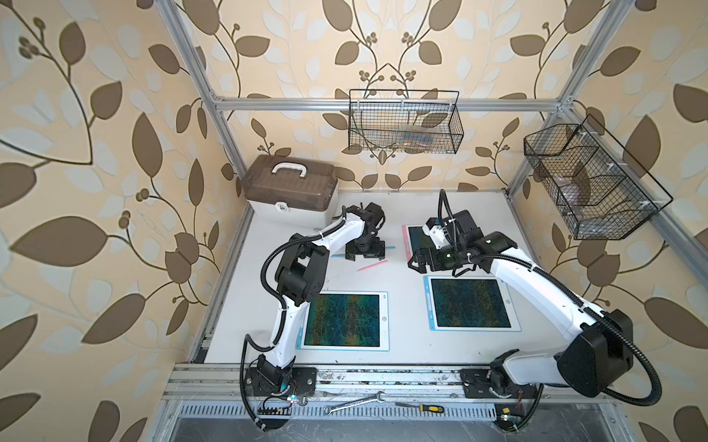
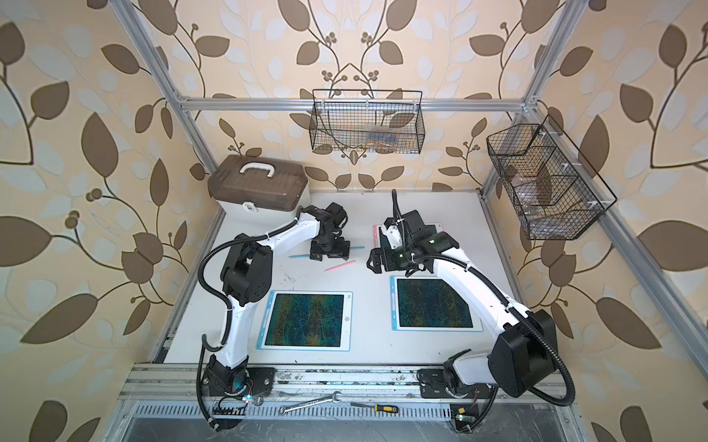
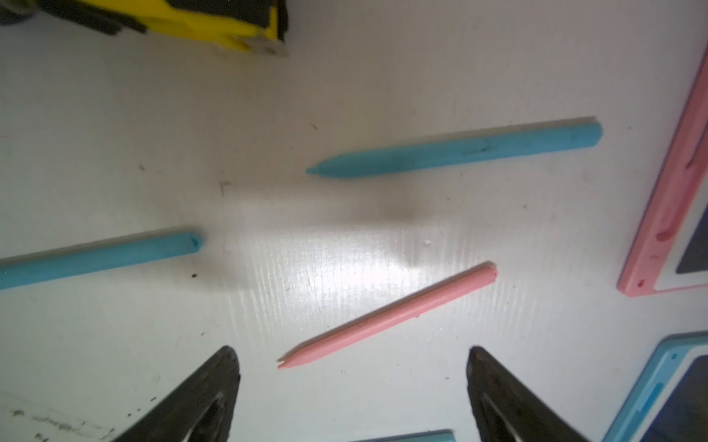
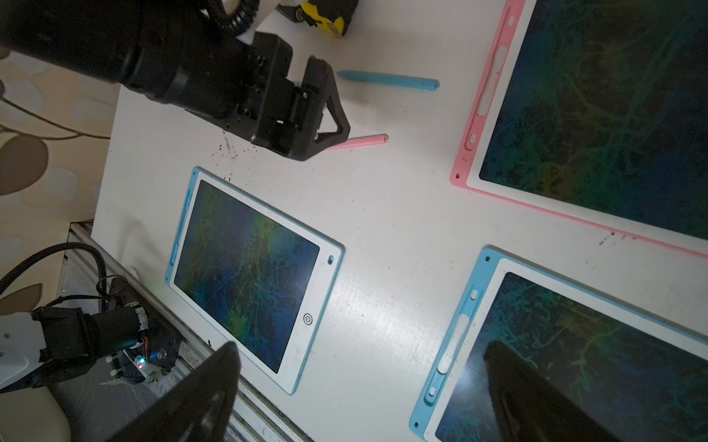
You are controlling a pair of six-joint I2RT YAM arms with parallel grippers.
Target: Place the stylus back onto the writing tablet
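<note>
Two blue styluses [image 3: 457, 147] and a pink stylus [image 3: 387, 315] lie on the white table, below my open left gripper, with nothing between its fingers. My open right gripper hangs empty above the right side. A pink-edged tablet [image 4: 466, 158] lies at the back right, a blue-edged tablet [image 4: 435, 383] at the front right, and another blue-edged tablet [image 1: 383, 331] at the front left.
A yellow tape measure [image 3: 221, 29] lies behind the styluses. A lidded box [image 1: 287, 191] fills the back left corner; wire baskets [image 1: 405, 121] hang on the back and right sides.
</note>
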